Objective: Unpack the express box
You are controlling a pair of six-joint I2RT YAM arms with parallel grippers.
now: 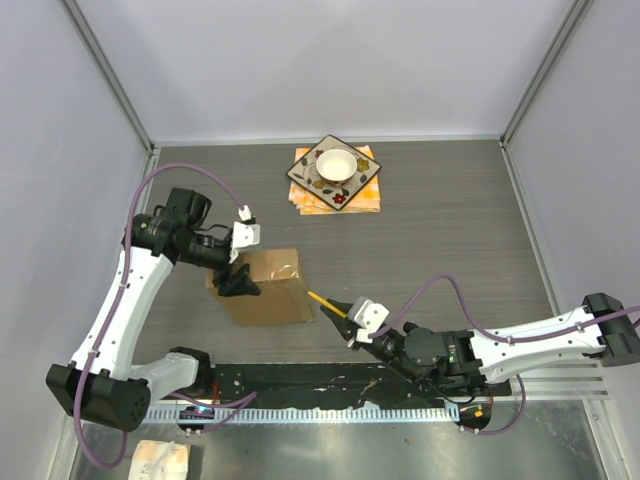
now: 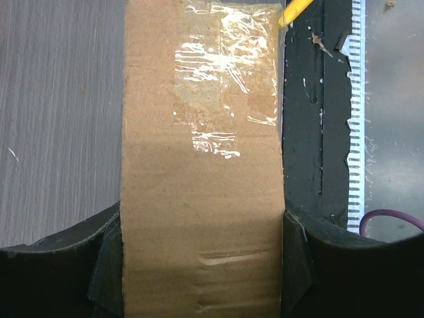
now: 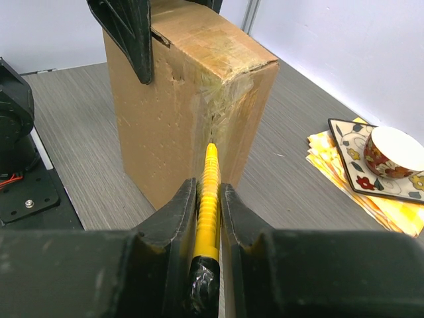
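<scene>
A taped cardboard box (image 1: pixel 265 300) stands upright on the left half of the table. My left gripper (image 1: pixel 233 280) is shut on it from above; in the left wrist view the cardboard (image 2: pixel 202 172) fills the space between its fingers. My right gripper (image 1: pixel 344 316) is shut on a yellow box cutter (image 3: pixel 207 225), whose front end points at the taped edge (image 3: pixel 225 99) of the box. In the right wrist view that end appears at or very near the tape; whether it touches I cannot tell. The box's contents are hidden.
At the back centre a square patterned plate (image 1: pixel 315 177) with a bowl (image 1: pixel 336 166) on it rests on an orange checked cloth (image 1: pixel 365 200). The table's right half is clear, with walls at the back and sides.
</scene>
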